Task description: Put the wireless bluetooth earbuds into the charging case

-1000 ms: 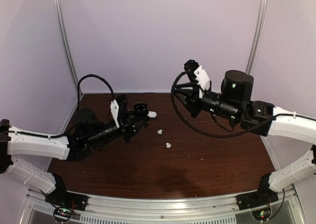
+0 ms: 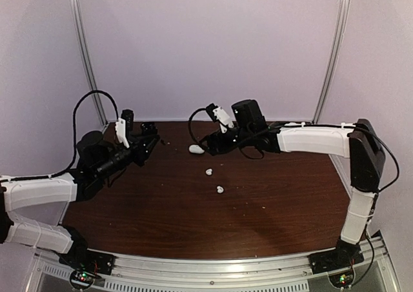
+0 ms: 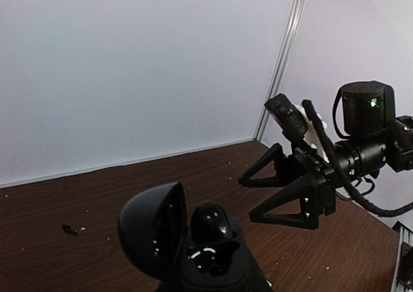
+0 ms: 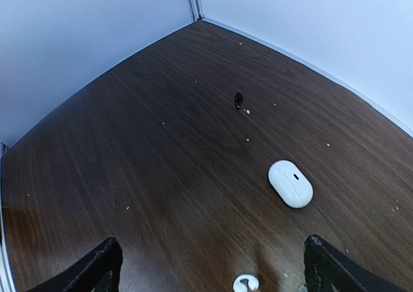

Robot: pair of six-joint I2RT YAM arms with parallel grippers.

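Observation:
My left gripper (image 2: 152, 141) is shut on a black charging case (image 3: 150, 233), whose rounded lid stands open in the left wrist view. In the case's well, a glossy dark dome (image 3: 211, 222) rises beside a dark hollow; whether the dome is a seated earbud I cannot tell. Far off on the table lies a small black piece (image 4: 239, 100), perhaps an earbud, with a tiny white speck beside it. My right gripper is open above the table, its fingers apart and empty. The left fingers are hidden by the case in the left wrist view.
A closed white case (image 4: 290, 184) lies flat near the back middle, close under the right gripper. Two small white pieces (image 2: 209, 172) lie nearer the front. The front and right of the wooden table are clear; walls bound the back and sides.
The right arm has swung left and come down toward the white case. My left arm has drawn back leftward with the black case, uncovering the small black piece. The white objects have stayed put.

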